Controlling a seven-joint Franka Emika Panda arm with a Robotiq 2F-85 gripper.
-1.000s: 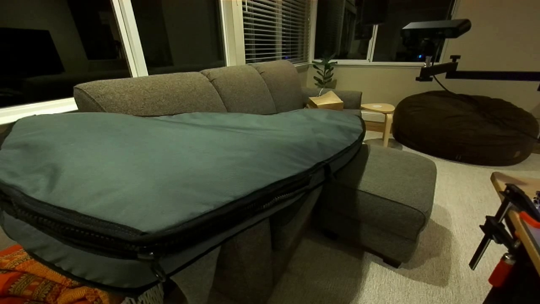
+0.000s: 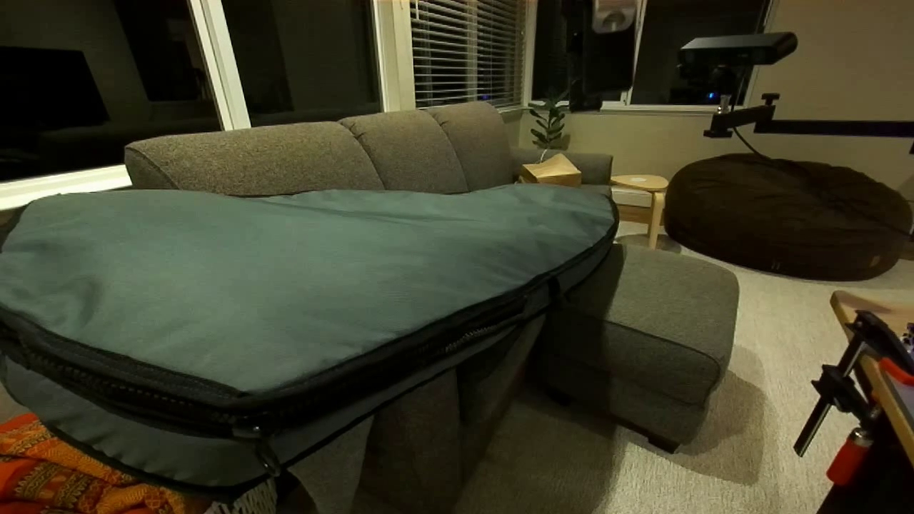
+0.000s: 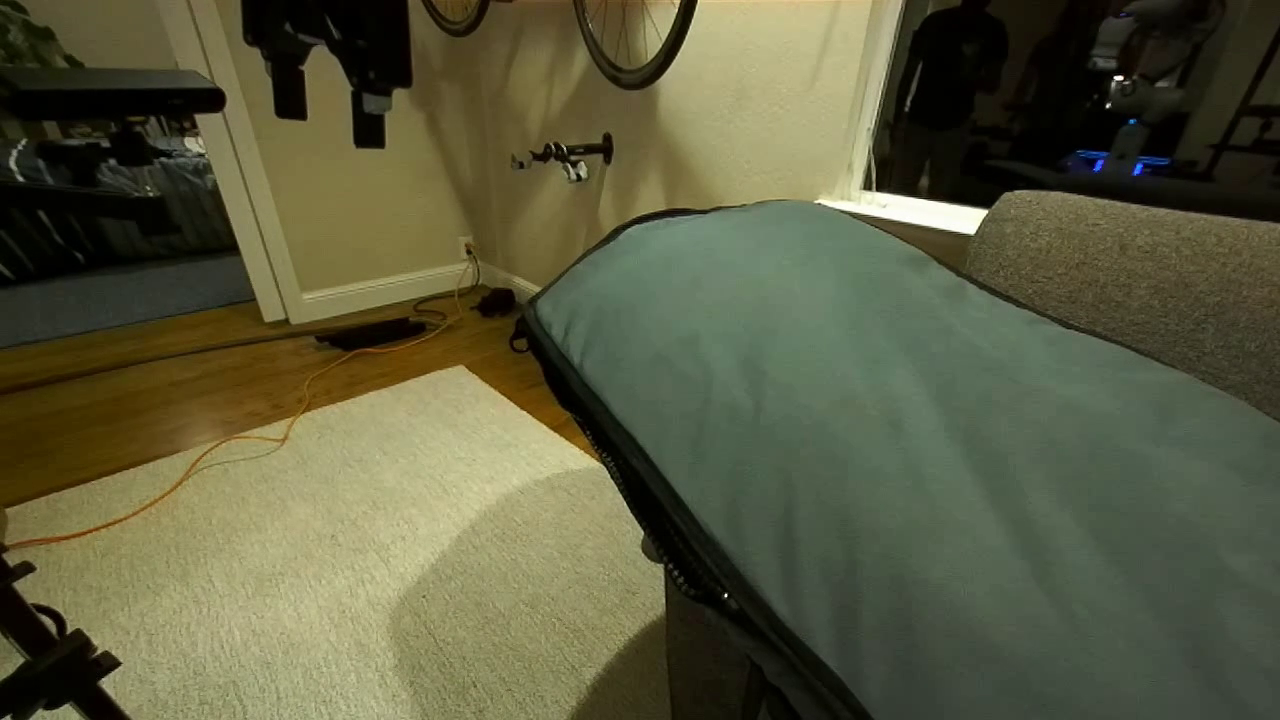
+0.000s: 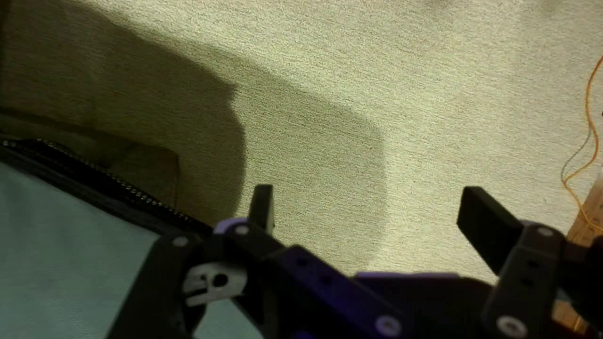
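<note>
A large grey-green padded bag with a black zippered edge lies across the couch. Its zip runs along the side facing the carpet, with the teeth visible on part of its length. At the top left of exterior view 2 hangs my gripper, its two dark fingers apart. From the wrist, the same gripper is open over bare carpet, nothing between its fingertips. The bag's corner fills the lower left there, partly hidden behind the gripper body. In exterior view 1 only a dark part of the arm shows at the top.
A grey couch and its chaise stand under and beside the bag. A camera on a boom juts in from the right, above a brown beanbag. An orange cord crosses the floor; the carpet is otherwise largely clear.
In exterior view 1, the dark arm part at the top has come lower and further left, with a pale piece now showing. The bag and furniture look unmoved.
</note>
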